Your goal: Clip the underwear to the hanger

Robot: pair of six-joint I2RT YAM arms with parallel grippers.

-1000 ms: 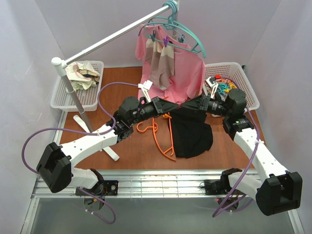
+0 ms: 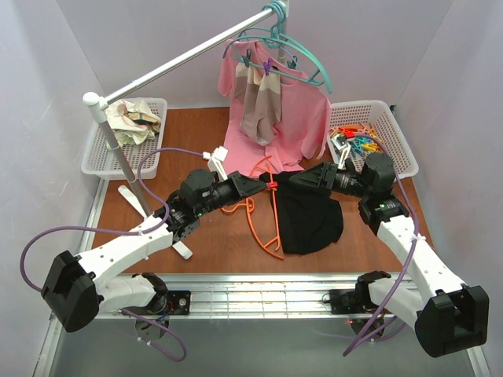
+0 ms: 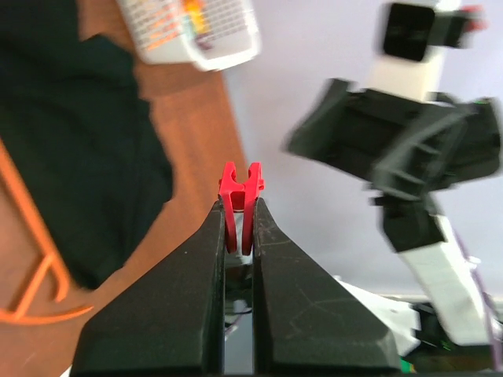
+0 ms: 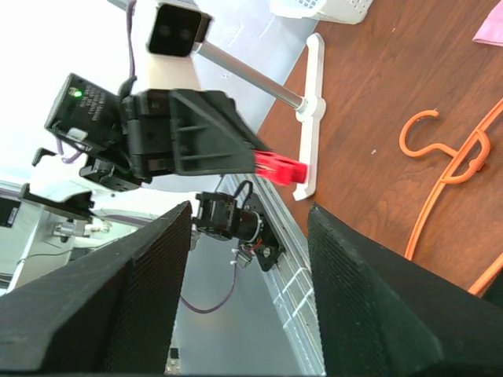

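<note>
A red clothespin [image 2: 271,185] is held by my left gripper [image 2: 260,186], shut on it at the fingertips; in the left wrist view the clip [image 3: 233,196] points upward. Black underwear [image 2: 309,220] lies on the wooden table, with an orange hanger [image 2: 253,228] along and beside its left side. My right gripper [image 2: 299,177] hangs over the underwear's upper part, right of the clip; in the right wrist view its fingers stand open with nothing between them.
A white basket of colourful clips [image 2: 401,157] is at the back right, another with cloth [image 2: 94,157] at the back left. A rack [image 2: 181,59] holds teal hangers with pink and beige clothing. Bare table [image 2: 196,251] shows at the front left.
My left gripper has moved down and left with the red clip, drawing apart from my right gripper, which has shifted slightly.
</note>
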